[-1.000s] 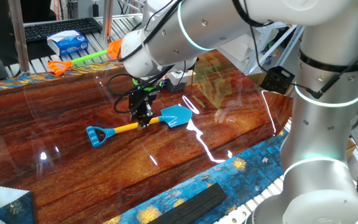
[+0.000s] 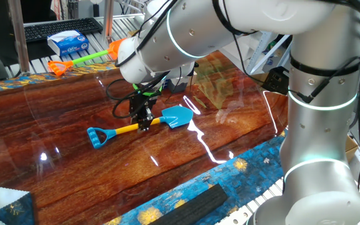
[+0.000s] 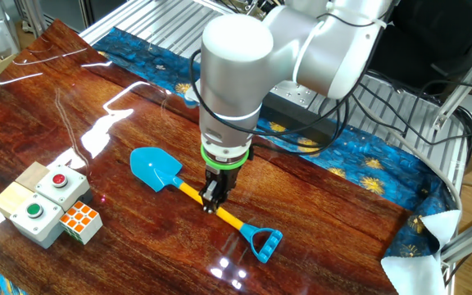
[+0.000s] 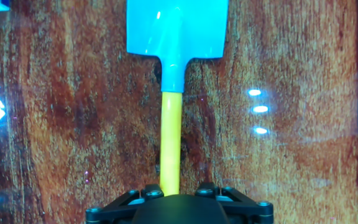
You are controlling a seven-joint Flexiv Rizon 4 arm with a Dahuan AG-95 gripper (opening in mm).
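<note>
A toy shovel lies flat on the glossy brown table, with a blue blade (image 3: 154, 166), a yellow shaft (image 4: 171, 134) and a blue D-shaped grip (image 3: 262, 242). Directly over the shaft hangs my gripper (image 2: 144, 127), pointing down. In the wrist view the gripper is open, its two fingers standing on either side of the yellow shaft, with a wider gap on the right. Whether the fingertips reach down to table level cannot be made out. The black gripper body covers the lower shaft and the grip in that view.
A red button box (image 3: 62, 185), a green button box (image 3: 38, 217) and a puzzle cube (image 3: 81, 221) stand beyond the blade side. An orange and green toy (image 2: 89, 59) lies along the far edge. Table around the shovel is clear.
The arm's upper links have shifted left in exterior view 1, and the gripper sits slightly lower over the shaft. The shovel has not moved.
</note>
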